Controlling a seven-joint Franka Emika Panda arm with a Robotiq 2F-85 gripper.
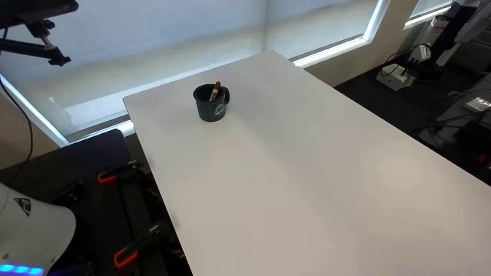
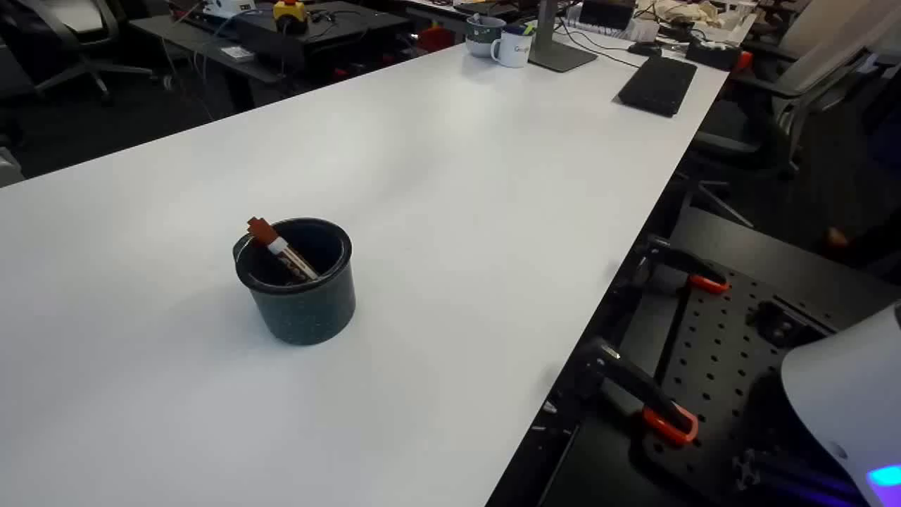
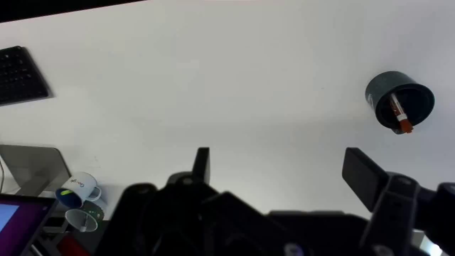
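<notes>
A dark green mug stands upright on the white table, with a brown-capped marker leaning inside it, cap end above the rim. In exterior view 2 the same mug and marker appear at the left of the table. From the wrist, the mug lies at the upper right, beyond the right finger and apart from it. My gripper is open wide, with only bare table seen between its fingers. Neither exterior view shows the gripper itself.
At the table's far end stand a white mug, a green-and-white mug, a monitor stand and a black keyboard. Orange-tipped clamps sit along the robot-side edge. The table's middle is clear.
</notes>
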